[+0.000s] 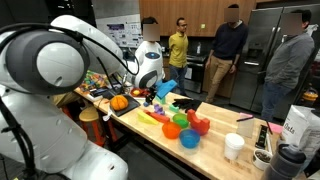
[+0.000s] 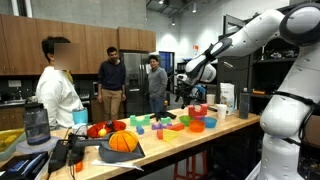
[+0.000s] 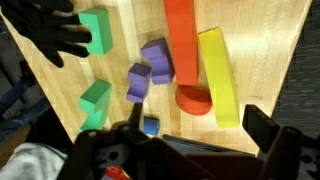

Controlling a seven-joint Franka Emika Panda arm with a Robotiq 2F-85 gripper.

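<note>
My gripper is open above the wooden table, its dark fingers at the lower left and right of the wrist view with nothing held. Below it lie a long yellow block (image 3: 218, 75), a long red block (image 3: 182, 40) and a round red-orange piece (image 3: 193, 99). Left of these are a purple arch-like block (image 3: 158, 60) and a smaller purple block (image 3: 138, 82). Two green blocks (image 3: 97, 30) (image 3: 95, 103) lie farther left. A blue block (image 3: 151, 126) shows partly beside the left finger.
A black glove lies beside a green block. Bowls, including a blue bowl (image 1: 190, 138), and a white cup (image 1: 233, 146) stand on the table. A dark pan holds an orange (image 2: 124, 141) pumpkin-like object. People stand behind the table.
</note>
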